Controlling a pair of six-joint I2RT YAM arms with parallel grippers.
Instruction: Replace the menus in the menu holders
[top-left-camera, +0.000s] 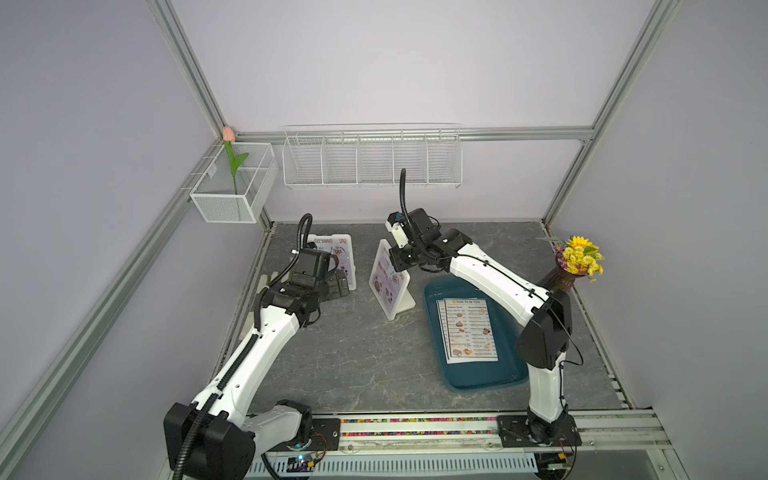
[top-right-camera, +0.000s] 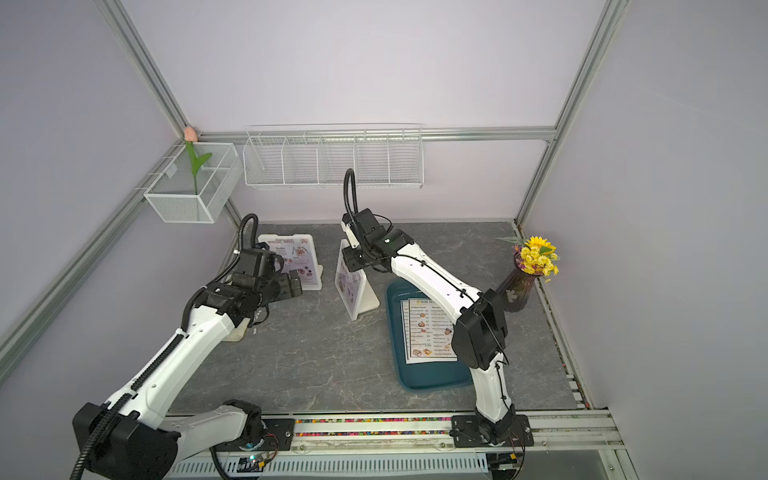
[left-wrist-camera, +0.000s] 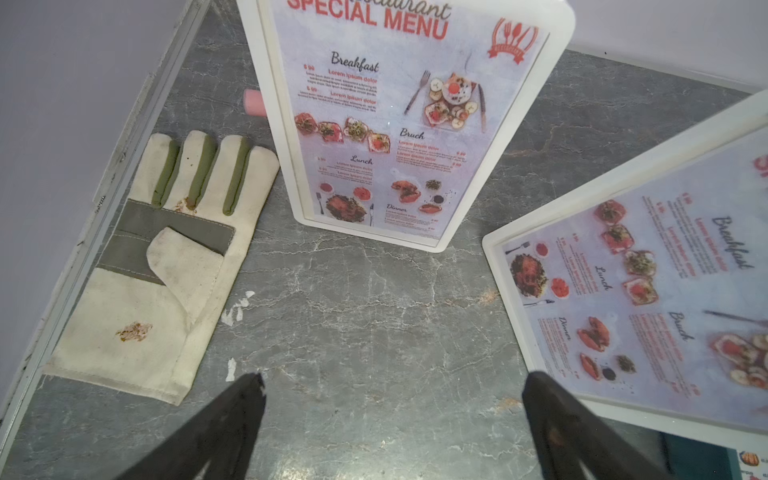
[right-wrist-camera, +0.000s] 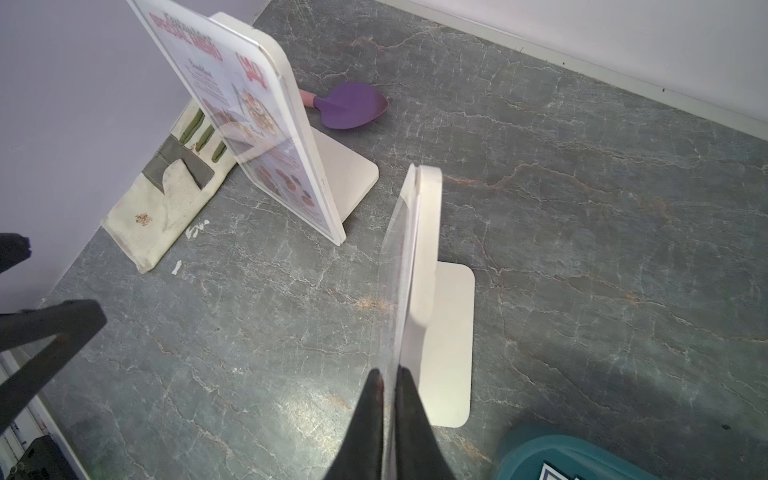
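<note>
The left menu holder, a white frame with a special menu, stands upright at the back left. To its right stands the other menu holder, turned sideways, a similar menu showing in it. On this second holder's top edge my right gripper is shut. In front of both holders my left gripper is open, its fingers wide apart with only table between them. Different menu sheets lie in the teal tray.
A work glove lies along the left wall, and a purple trowel behind the left holder. A vase of yellow flowers stands at the right. Front-middle table is bare.
</note>
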